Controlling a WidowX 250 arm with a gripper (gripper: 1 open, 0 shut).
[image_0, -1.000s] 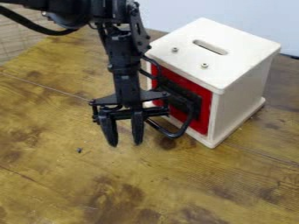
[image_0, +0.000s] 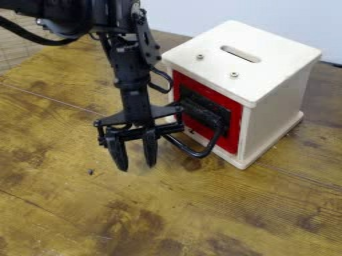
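Observation:
My black gripper hangs over the wooden tabletop just left of the cabinet, fingers pointing down and parted, with nothing seen between them. The white wooden cabinet stands at the right, with a red front panel and a dark inset facing the arm. A slot and two knobs show on its top. A black cable loops between the arm and the red panel, partly hiding it.
The wooden tabletop is clear in front and to the left, apart from a small dark speck. A pale wall stands behind the cabinet, and a mat lies at the upper left.
My gripper has shifted slightly left, away from the cabinet, and slightly down or forward. The cabinet has not moved.

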